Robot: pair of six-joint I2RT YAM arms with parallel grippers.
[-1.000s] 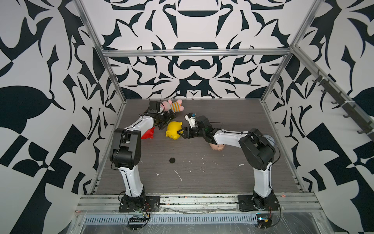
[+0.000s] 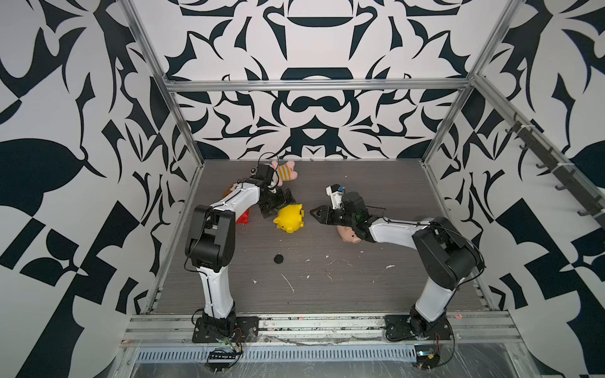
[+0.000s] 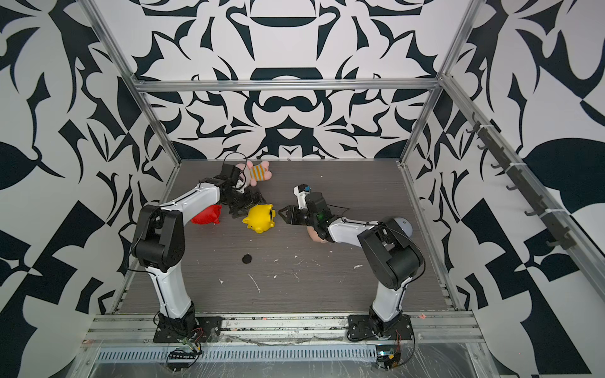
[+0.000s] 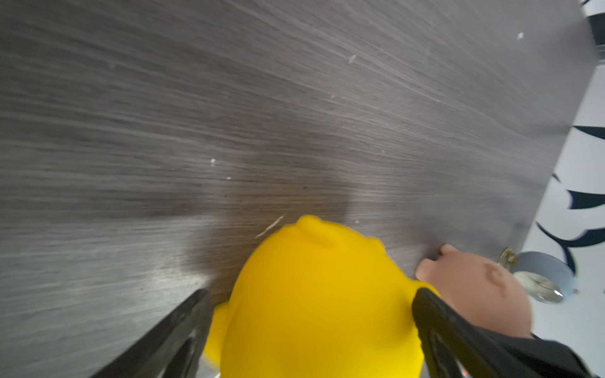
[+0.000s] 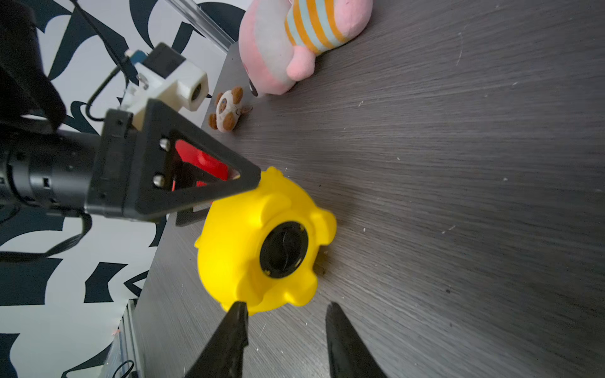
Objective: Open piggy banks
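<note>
A yellow piggy bank point(image 2: 289, 218) lies mid-table; in the right wrist view its underside shows a round black opening point(image 5: 283, 249). My left gripper is open around it from above, a finger at or near each side. My right gripper stands to the right of the bank, apart from it, fingers apart with nothing between them. A red bank point(image 3: 206, 215) lies at the left, partly behind the left arm, and a pink bank point(image 4: 479, 293) lies under and behind my right arm. A black disc point(image 2: 278, 259) lies on the table in front.
A pink striped plush point(image 2: 286, 170) lies at the back, with a small brown-and-white plush point(image 5: 227, 110) near it. A grey round object point(image 3: 403, 226) sits at the right edge behind my arm. The table point(image 2: 340, 283) is clear at the front but for the disc and some small white specks.
My right gripper has drawn back rightward from the yellow bank. My left gripper has moved right. The yellow bank shifted slightly right.
</note>
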